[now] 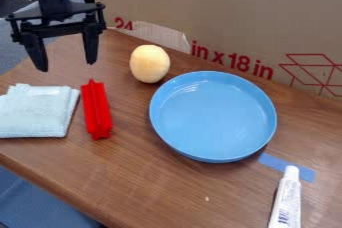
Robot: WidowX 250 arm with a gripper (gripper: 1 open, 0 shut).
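The black gripper (66, 55) hangs open at the upper left, above the table's left part, with nothing between its fingers. Below it lie a folded pale blue cloth (35, 113) and, just right of that, a red elongated object (96, 109). A pale yellow oval object (150, 64) sits to the gripper's right. A blue plate (213, 116) occupies the middle right, and a white tube (286, 200) lies at the front right corner.
A large cardboard box (227, 17) stands along the back. The wooden table (160, 187) has bare room at the front middle. A strip of blue tape lies near the tube.
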